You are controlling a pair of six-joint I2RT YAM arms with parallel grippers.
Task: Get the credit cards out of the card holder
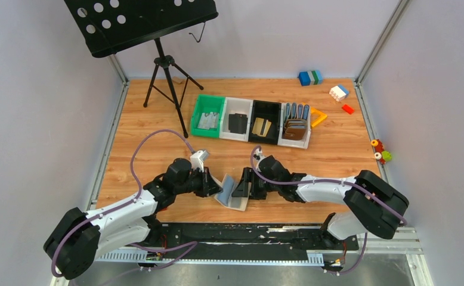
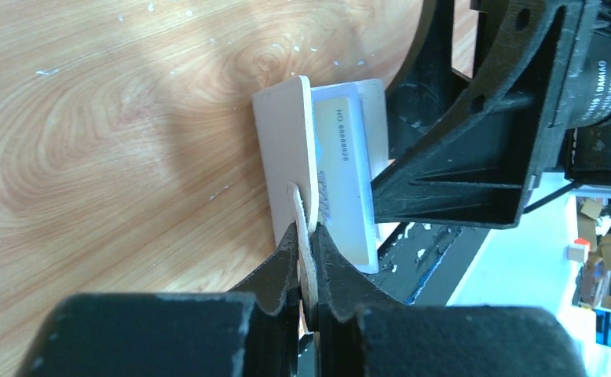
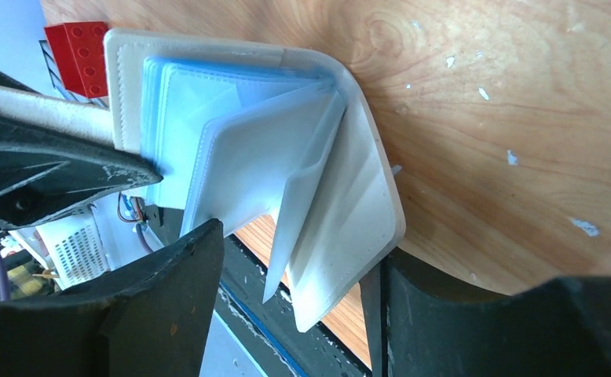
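The white card holder (image 1: 237,202) is spread open near the table's front, its translucent blue sleeves (image 3: 184,133) showing. My left gripper is shut on its white edge. My right gripper is part open around the lower end of the holder, with a white cover and a loose sleeve flap between its fingers; whether it grips them I cannot tell. A printed card is in one of the sleeves.
A row of bins (image 1: 220,137) with small items stands behind both arms. A black music stand (image 1: 174,89) is at back left. Coloured bricks (image 1: 339,92) lie at back right. A red brick (image 3: 82,59) is beside the holder.
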